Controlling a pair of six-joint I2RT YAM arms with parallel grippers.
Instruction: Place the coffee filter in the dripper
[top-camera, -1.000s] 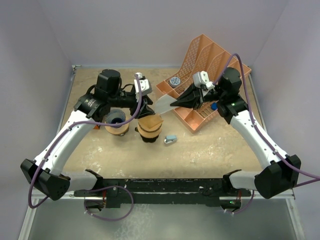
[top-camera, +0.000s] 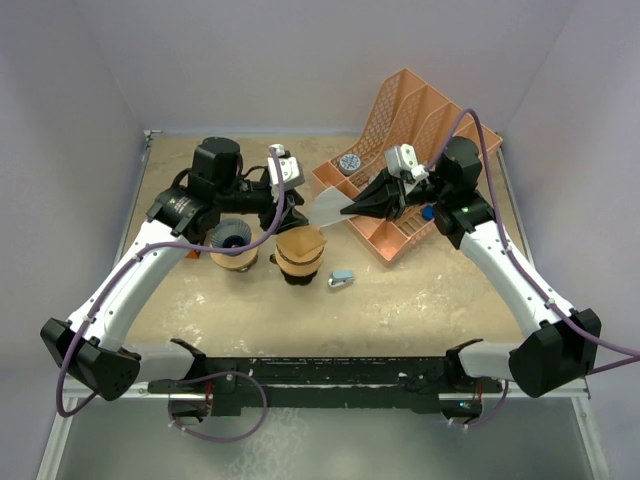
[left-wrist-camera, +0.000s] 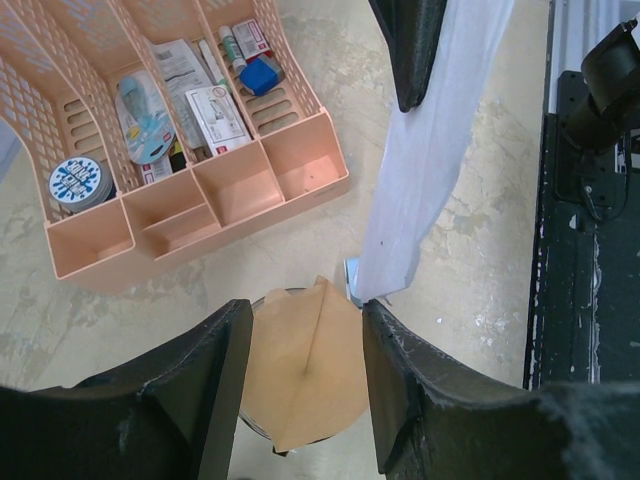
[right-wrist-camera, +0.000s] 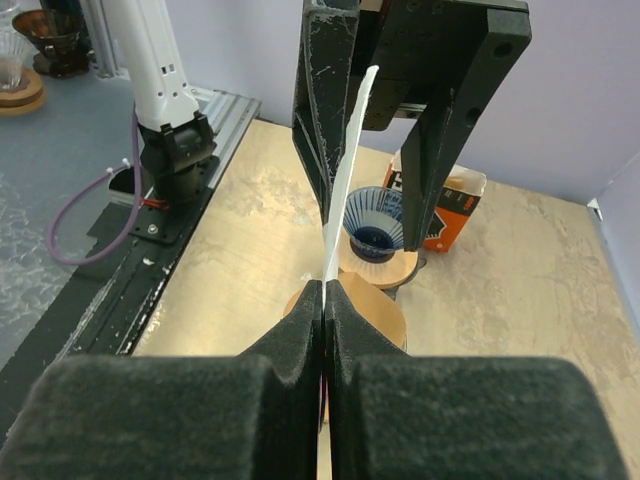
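Observation:
A white paper filter (top-camera: 330, 206) (left-wrist-camera: 420, 200) (right-wrist-camera: 340, 190) hangs from my right gripper (top-camera: 350, 209), which is shut on it. My left gripper stands open beside the filter's left end, its fingers apart; in the right wrist view one finger is close against the paper. Below both is a round wooden-topped container (top-camera: 299, 262) with tan, folded paper-like material (left-wrist-camera: 305, 370) on top. The dripper (top-camera: 230, 234) (right-wrist-camera: 375, 230), ribbed with a wooden base, stands to its left.
A pink organiser (top-camera: 385, 240) with small supplies fills the back right. An orange-black box (right-wrist-camera: 445, 210) is to the left of the dripper. A small light-blue object (top-camera: 341, 277) lies beside the container. The front of the table (top-camera: 420, 320) is clear.

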